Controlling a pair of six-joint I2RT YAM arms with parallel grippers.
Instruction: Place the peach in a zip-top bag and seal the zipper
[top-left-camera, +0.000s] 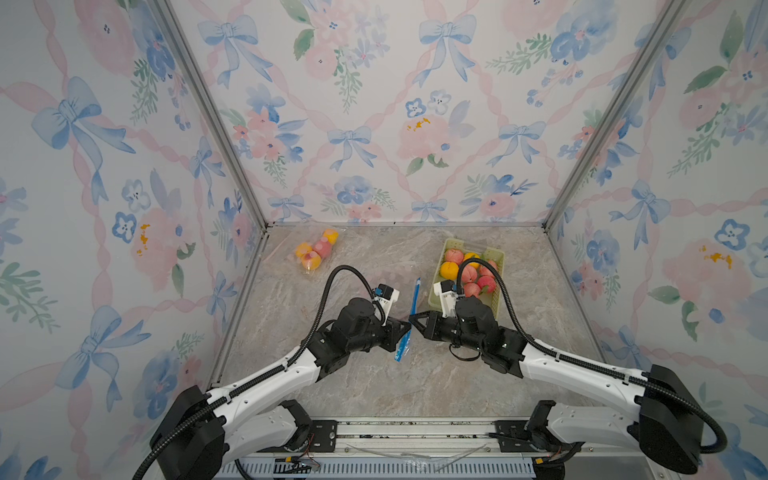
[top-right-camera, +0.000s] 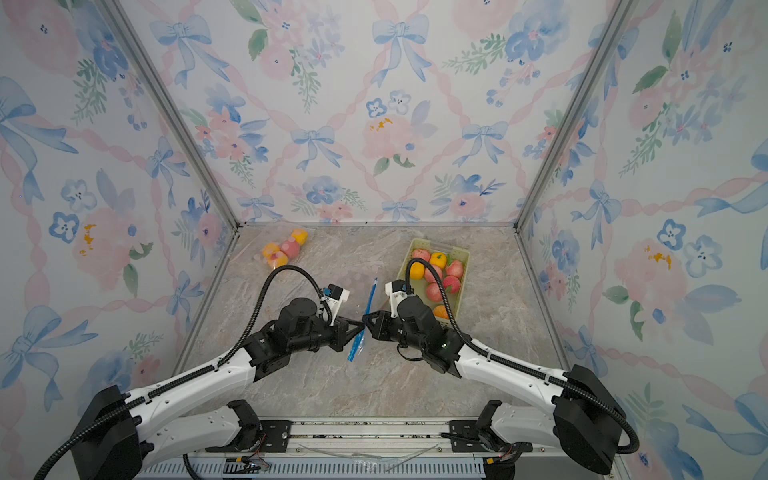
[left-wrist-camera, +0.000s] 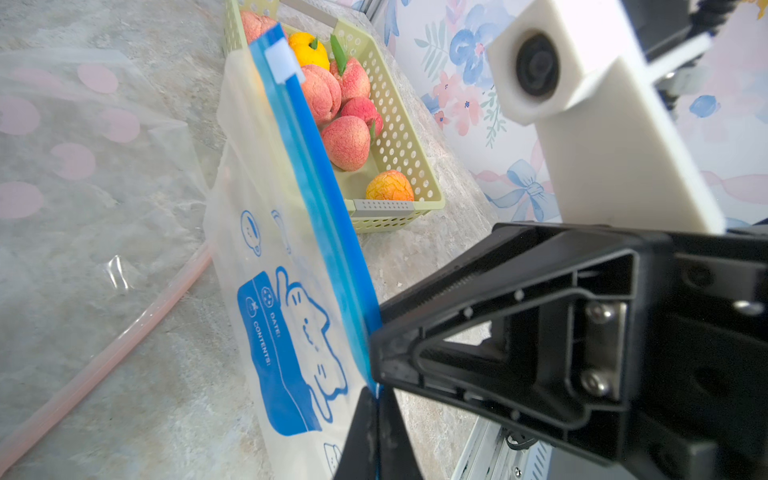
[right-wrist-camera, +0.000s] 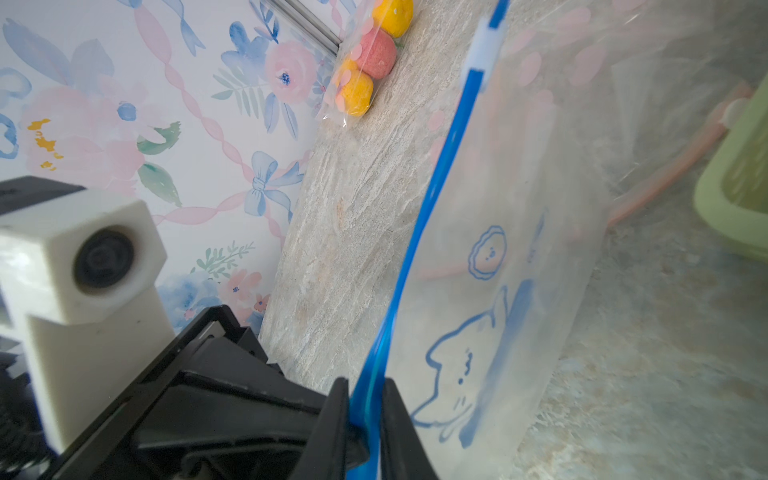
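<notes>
The zip top bag (left-wrist-camera: 280, 320), translucent with blue print and a blue zipper strip (right-wrist-camera: 436, 184), hangs between my two grippers; no fruit shows inside it in either wrist view. A white slider (left-wrist-camera: 282, 60) sits at the strip's far end. My left gripper is shut on the bag's zipper edge. Right beside it, my right gripper has its fingers a little apart, one on each side of the blue strip. Several pinkish-red peaches (left-wrist-camera: 346, 142) lie in the green basket (left-wrist-camera: 412, 172).
A yellow pepper (left-wrist-camera: 310, 49) and an orange fruit (left-wrist-camera: 390, 185) share the basket. A clear bag of fruit (top-left-camera: 317, 248) lies at the back left. A clear sheet with pink dots (left-wrist-camera: 88, 136) lies behind the held bag. The front table is bare.
</notes>
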